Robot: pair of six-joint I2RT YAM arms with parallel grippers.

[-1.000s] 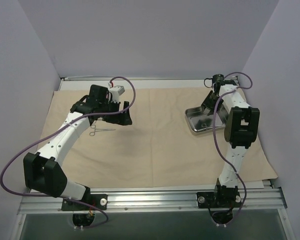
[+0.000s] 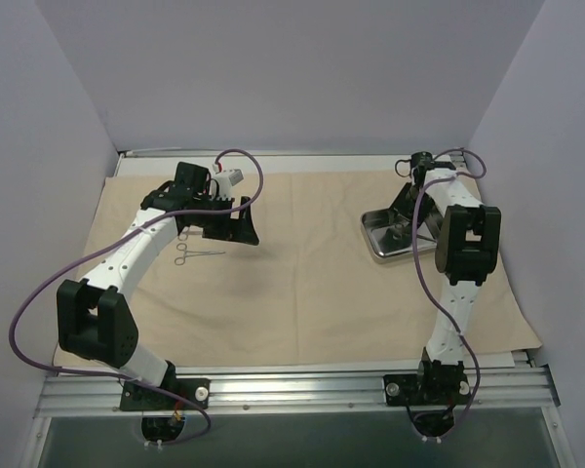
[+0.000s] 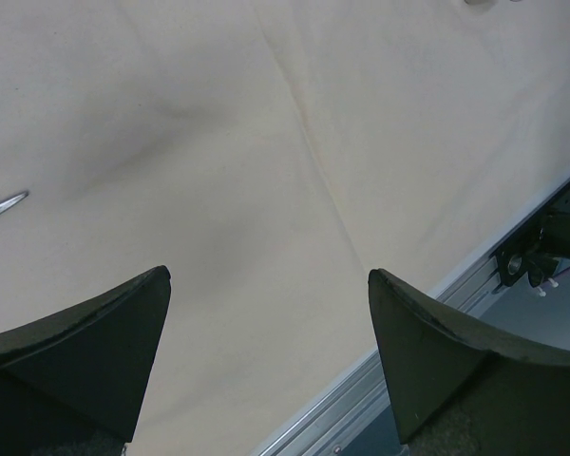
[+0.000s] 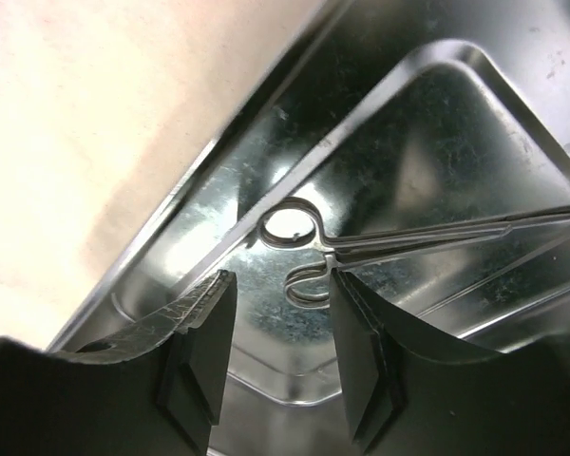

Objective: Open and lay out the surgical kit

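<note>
The steel tray sits on the cloth at the right, my right gripper over it. In the right wrist view, a single ringed scissor-like instrument lies inside; the right fingers stand part open above the tray, nothing visibly between them. On the left, scissor-like instruments lie laid on the cloth below my left gripper, which stands open with only cloth between its fingers in view.
The beige cloth is clear across the middle and front. Grey walls bound both sides and the back; a metal rail runs along the front edge.
The right arm dipped toward the tray in the top view. The left arm shifted a little, its elbow moving to the right.
</note>
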